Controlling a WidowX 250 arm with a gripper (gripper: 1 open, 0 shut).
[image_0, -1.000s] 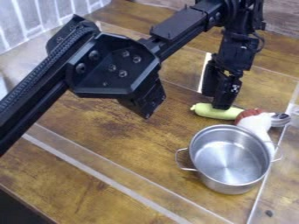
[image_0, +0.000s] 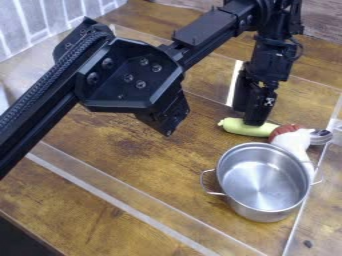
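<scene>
The black gripper (image_0: 251, 108) hangs at the upper right of the camera view, just above a pale yellow-green elongated object (image_0: 249, 128) that lies on the wood. The view of the fingertips is dark, and nothing clearly shows between them. Right of that object lie a red-and-white item (image_0: 293, 140) and a metal utensil (image_0: 318, 136). Below them sits a steel pot (image_0: 262, 185) with two side handles.
The wooden table (image_0: 120, 200) is clear at lower left and centre. A white strip shows on the table just left of the gripper. The arm crosses the upper left of the view.
</scene>
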